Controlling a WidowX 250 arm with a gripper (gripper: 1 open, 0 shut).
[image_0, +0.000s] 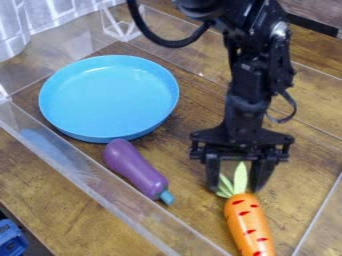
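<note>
My black gripper (241, 150) is low over the table at centre right, above the green leafy top of a toy carrot (249, 222), which lies at the bottom right. Whether its fingers grip the leaves is unclear. A purple toy eggplant (134, 168) lies to the left of the gripper. A blue plate (107, 95) sits at the upper left.
Clear plastic walls run along the left and bottom left. A blue object (10, 240) shows at the bottom-left corner. Bare wooden table (294, 170) lies to the right and behind the arm.
</note>
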